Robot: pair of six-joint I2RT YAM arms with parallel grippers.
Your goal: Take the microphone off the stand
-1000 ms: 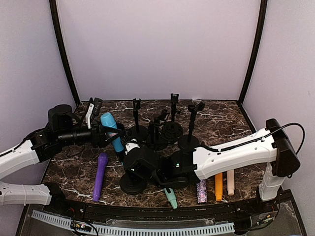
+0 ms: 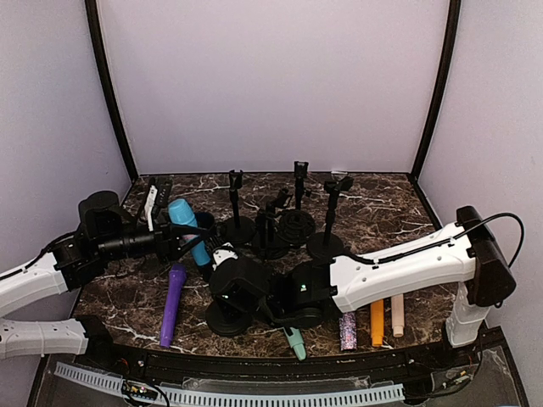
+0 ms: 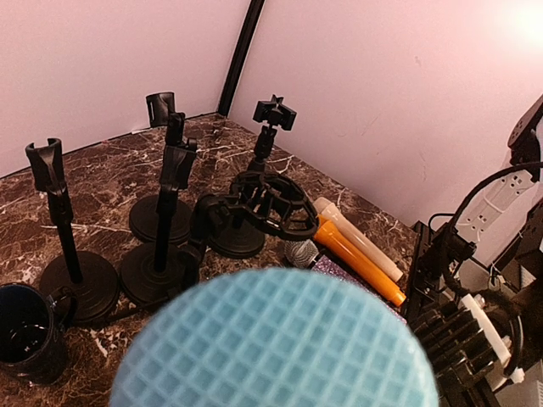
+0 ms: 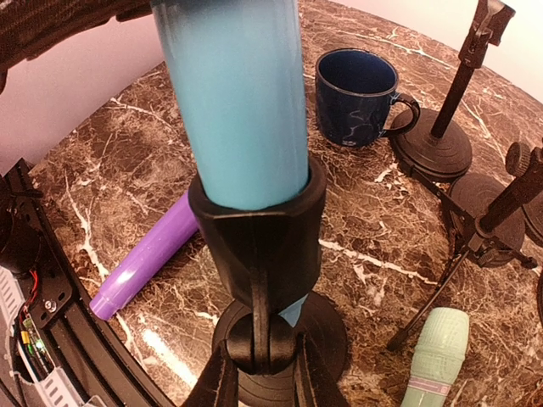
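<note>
A light blue microphone (image 2: 183,212) is gripped by my left gripper (image 2: 182,237) in the top view; its ridged top (image 3: 271,348) fills the bottom of the left wrist view. Its lower end sits inside the black holder (image 4: 254,246) of a stand whose round base (image 4: 331,339) rests on the table. My right gripper is at that stand, its fingers either side of the neck below the holder; whether they are closed on it is hard to tell.
A dark blue mug (image 4: 348,102) and several empty stands (image 3: 68,280) stand behind. Purple (image 2: 172,305), mint (image 4: 437,356), orange (image 2: 376,322), glittery (image 2: 348,331) and pale (image 2: 397,314) microphones lie on the marble table (image 2: 390,203).
My left gripper and the blue microphone have shifted slightly left in the top view. The right arm has barely moved.
</note>
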